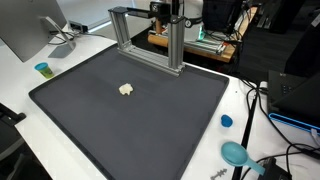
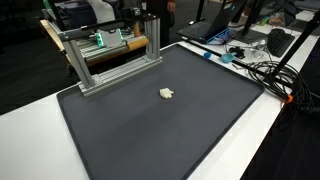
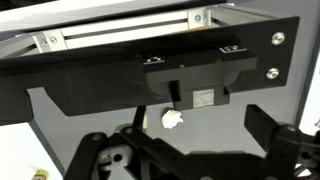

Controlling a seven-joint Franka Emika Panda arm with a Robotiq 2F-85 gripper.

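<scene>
A small cream-coloured lump lies on the dark grey mat in exterior view 1. The other exterior view shows the same cream lump near the middle of the mat. From the wrist, the lump appears beyond my gripper, which is open with its two dark fingers wide apart. Nothing is held between them. A black bar with a boxy fitting crosses the wrist view and hides part of the mat. In the exterior views I cannot clearly make out the fingers.
A metal frame stands at the mat's edge. A green-and-blue cup sits on the white table to the left. On the right are a blue cap and a turquoise round item. Most of the mat is bare.
</scene>
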